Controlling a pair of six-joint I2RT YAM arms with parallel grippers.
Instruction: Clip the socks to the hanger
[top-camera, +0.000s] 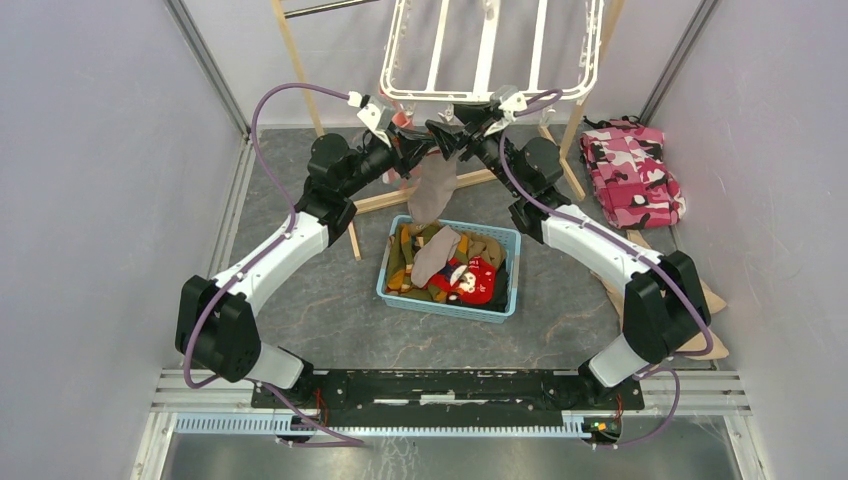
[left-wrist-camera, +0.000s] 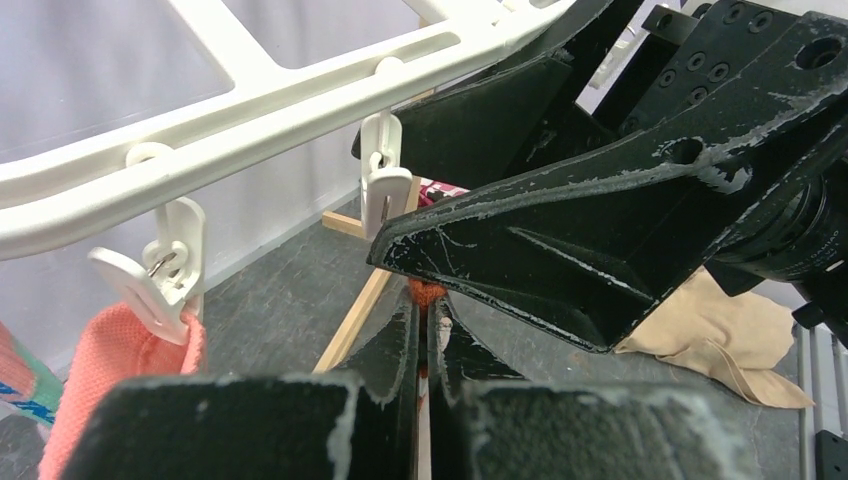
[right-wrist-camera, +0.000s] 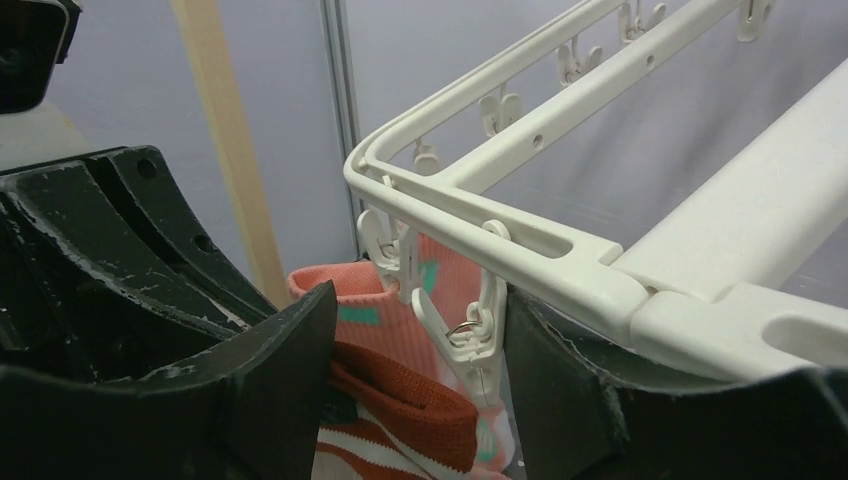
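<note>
A grey-brown sock (top-camera: 433, 190) with a rust-orange cuff (right-wrist-camera: 410, 395) and white stripes hangs below the front bar of the white hanger (top-camera: 488, 97). My left gripper (top-camera: 433, 138) is shut on its cuff, at the bottom centre of the left wrist view. My right gripper stands open around a white clip (right-wrist-camera: 470, 335); its right finger is close against the clip and its left finger is apart. The cuff lies just below and left of that clip. On the neighbouring clip (left-wrist-camera: 165, 270) hangs a coral-pink sock (left-wrist-camera: 130, 365).
A blue basket (top-camera: 440, 310) of several socks sits on the floor below the hanger. More empty clips (right-wrist-camera: 578, 62) line the hanger's side bar. A pink camouflage bag (top-camera: 630, 175) lies at the back right. Both grippers are close together under the front bar.
</note>
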